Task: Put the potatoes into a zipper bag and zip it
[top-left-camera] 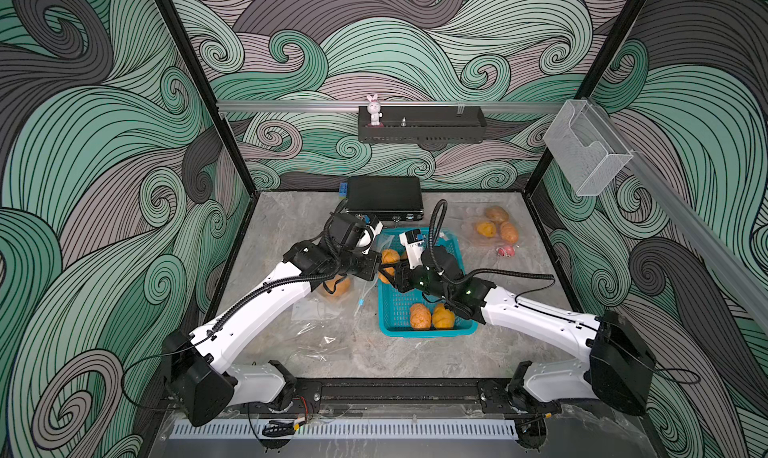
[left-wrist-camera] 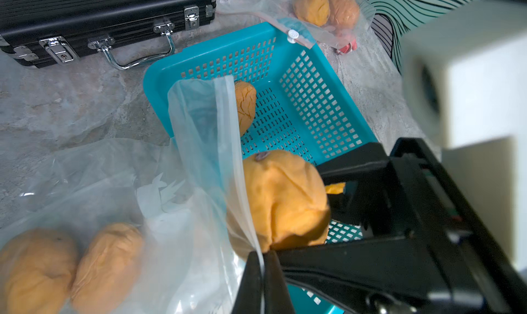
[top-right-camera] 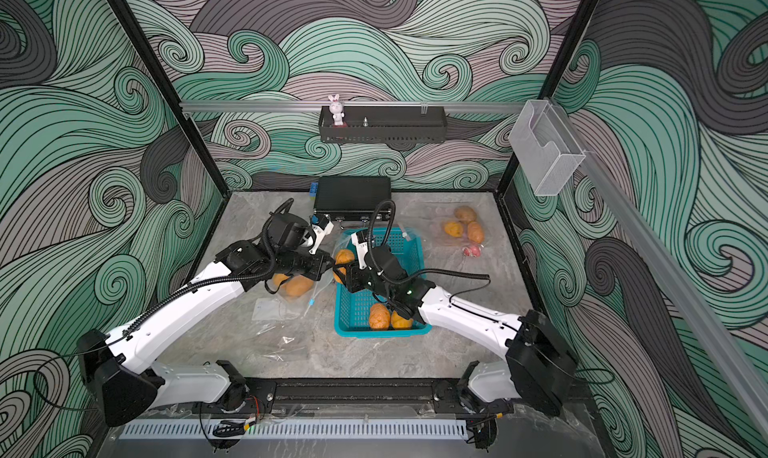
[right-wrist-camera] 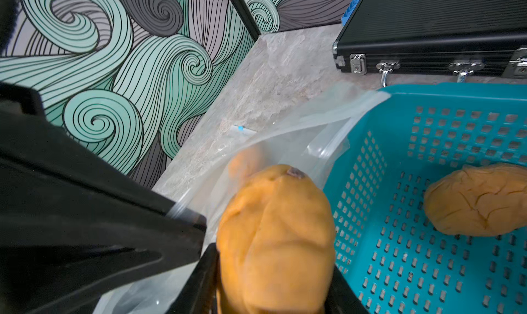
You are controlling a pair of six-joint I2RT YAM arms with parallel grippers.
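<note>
An orange potato (right-wrist-camera: 274,231) is clamped in my right gripper (top-right-camera: 342,267), at the mouth of the translucent zipper bag (left-wrist-camera: 186,116). My left gripper is shut on the bag's edge, which rises between its fingers. Two potatoes (left-wrist-camera: 109,264) lie inside the bag on the table, left of the teal basket (top-left-camera: 472,330). More potatoes (top-left-camera: 420,316) rest in the basket.
A black case (top-left-camera: 384,192) stands at the back. Another bag with potatoes (top-left-camera: 496,227) lies at the back right. Clear plastic bags lie at the front left of the table (top-left-camera: 424,362).
</note>
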